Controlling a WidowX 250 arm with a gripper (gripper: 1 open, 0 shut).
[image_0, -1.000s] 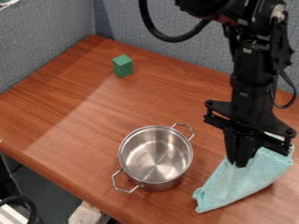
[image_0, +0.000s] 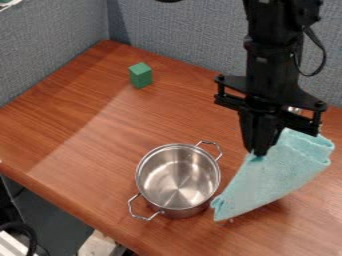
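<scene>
My gripper (image_0: 259, 150) is shut on a pale teal cloth (image_0: 274, 180), lifting its upper part while the lower corner hangs down toward the wooden table just right of the steel pot. The steel pot (image_0: 178, 181), with two side handles, stands empty at the lower centre.
A small green block (image_0: 140, 75) sits at the back left of the wooden table (image_0: 74, 130). Grey padded walls border the back and left. The left and middle of the table are otherwise clear.
My gripper has moved up and left, drawing the cloth with it, so that the cloth is raised and closer to the pot.
</scene>
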